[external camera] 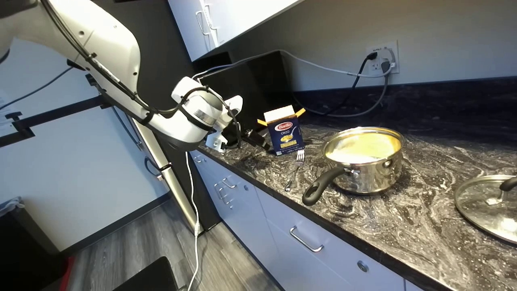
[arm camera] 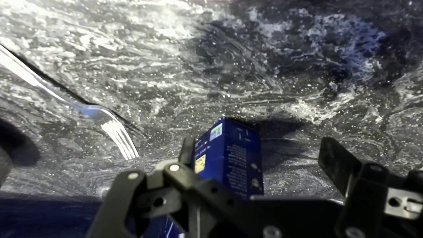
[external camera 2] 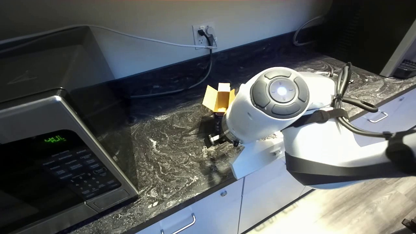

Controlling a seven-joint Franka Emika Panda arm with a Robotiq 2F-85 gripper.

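Note:
A blue Barilla orzo box (external camera: pixel 286 136) stands upright on the counter with its top flaps open. My gripper is open, its two fingers well apart. In the wrist view the blue box (arm camera: pixel 228 158) shows between them, much closer to the left finger than to the right. Whether that finger touches it, I cannot tell. The arm hides most of the box in exterior view 2, where its orange flaps (external camera 2: pixel 210 97) stick out. A steel pot (external camera: pixel 370 169) with yellowish contents sits farther right in exterior view 1.
On the counter, a fork (external camera: pixel 295 167) lies between the box and the pot's handle. A glass lid (external camera: pixel 489 208) rests at the far right. The microwave (external camera 2: pixel 62 156) bounds the counter's left side in exterior view 2. Cables run along the back wall.

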